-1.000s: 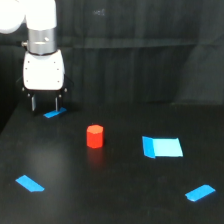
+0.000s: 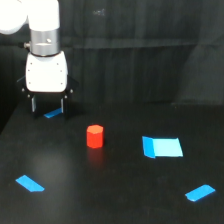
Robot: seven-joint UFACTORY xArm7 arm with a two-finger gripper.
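Observation:
My gripper (image 2: 48, 105) hangs below the white arm (image 2: 46, 72) at the far left of the camera view. Its dark fingers stand apart, open, and I see nothing held between them. A red block (image 2: 95, 136), roughly hexagonal in outline, rests on the black table left of centre, to the right of the gripper and nearer the camera. To the right lies a flat light-blue square (image 2: 168, 147) with a darker blue strip (image 2: 148, 147) along its left side.
Short blue tape pieces mark the table: one below the gripper (image 2: 53, 114), one at front left (image 2: 30, 184) and one at front right (image 2: 200, 193). A dark curtain (image 2: 140, 55) hangs behind. Bare table surrounds the red block.
The gripper's fingers appear slightly wider apart, and the hand has shifted a little to the right. The red block and the blue pieces have stayed in place.

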